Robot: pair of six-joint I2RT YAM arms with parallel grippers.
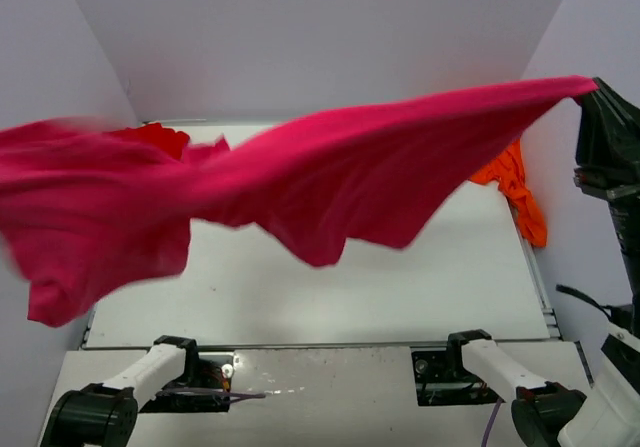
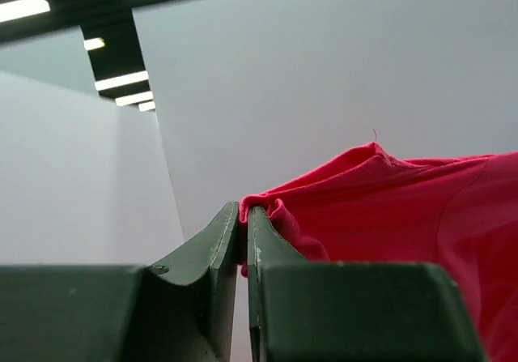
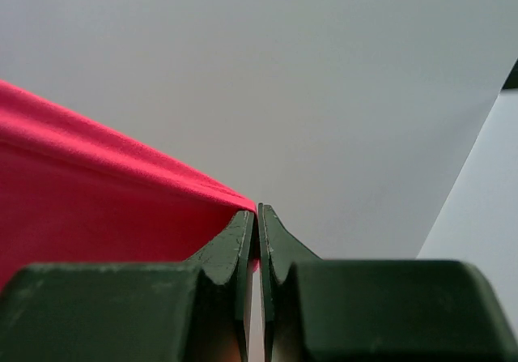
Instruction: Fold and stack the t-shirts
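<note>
A crimson t-shirt [image 1: 340, 167] is stretched in the air across the whole width of the top view, its lower edge swinging free and its left part blurred. In the left wrist view my left gripper is shut on a bunched corner of this shirt. The left gripper lies outside the top view. At the right, my right gripper [image 1: 590, 87] pinches the opposite corner, with the taut edge running up to its fingertips in the right wrist view. The shirt is above the table, not lying on it.
Orange cloth [image 1: 518, 195] lies at the table's back right edge. Red cloth [image 1: 165, 139] shows at the back left, partly covered by the raised shirt. The white table [image 1: 300, 302] is bare in the middle and front.
</note>
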